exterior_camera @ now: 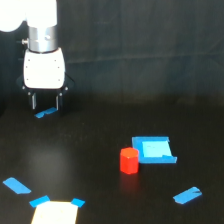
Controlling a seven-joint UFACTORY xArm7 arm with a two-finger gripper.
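Observation:
In the camera view, my white gripper [45, 102] hangs at the far left, above the dark table. Its two dark fingers stand apart with nothing visible between them, so it is open. A small red block [129, 161] rests on the table right of the middle, well away from the gripper. Just behind and to the right of the block is a pale square [156, 149] bordered with blue tape. The block overlaps the square's near left corner in the view; whether it touches the square I cannot tell.
Another pale square [55, 213] with blue tape at its corners lies at the front left, cut off by the frame's lower edge. Loose blue tape strips mark the table at left [16, 186] and right [187, 195]. Behind hangs a dark curtain [140, 50]. The table's middle is clear.

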